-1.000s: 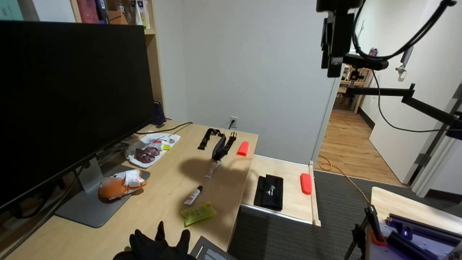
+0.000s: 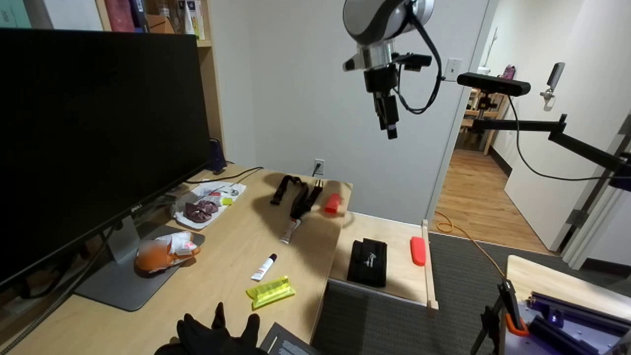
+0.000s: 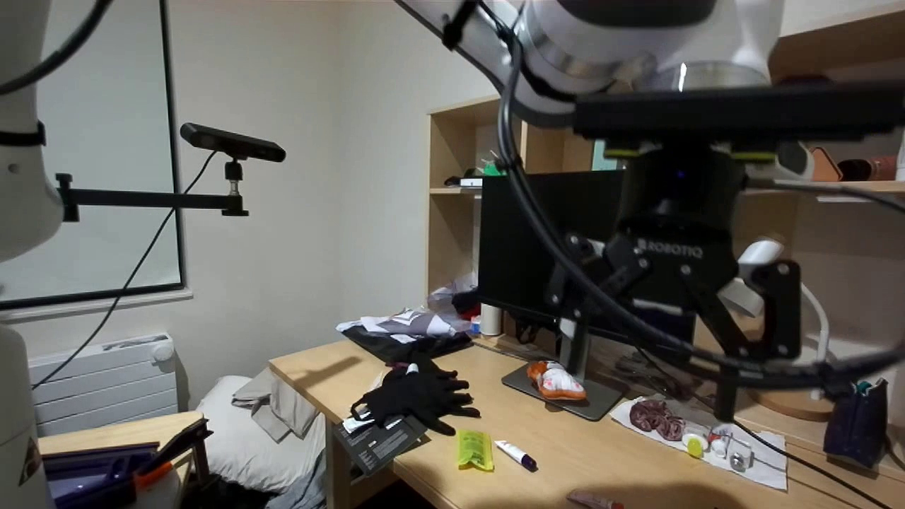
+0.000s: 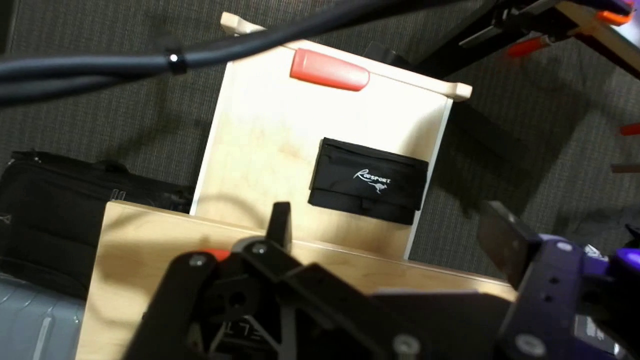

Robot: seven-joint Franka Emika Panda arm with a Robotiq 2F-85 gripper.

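My gripper is open, its two fingers wide apart and nothing held between them. In exterior view 1 the gripper (image 2: 388,127) hangs in the air, well above the furniture. Below it, a pulled-out wooden drawer (image 4: 264,132) holds a black pouch (image 4: 369,180) with white lettering and a red case (image 4: 330,69) by the front panel. On the desk (image 2: 236,260) lie a red piece (image 2: 333,203), a black strap (image 2: 301,201), a tube (image 2: 290,230), a white tube with a dark cap (image 2: 263,268) and a yellow packet (image 2: 270,292).
A monitor (image 2: 100,136) stands along the desk, with an orange-and-white packet (image 2: 166,251) on its base. Black gloves (image 3: 416,394) lie near the desk's other end. A camera arm (image 2: 520,124) reaches in at the right. Air around the gripper looks free.
In exterior view 1 the gripper has moved left and somewhat lower, and looks smaller. Its shadow has shifted towards the strap and drawer. The objects on the desk and in the drawer lie as before.
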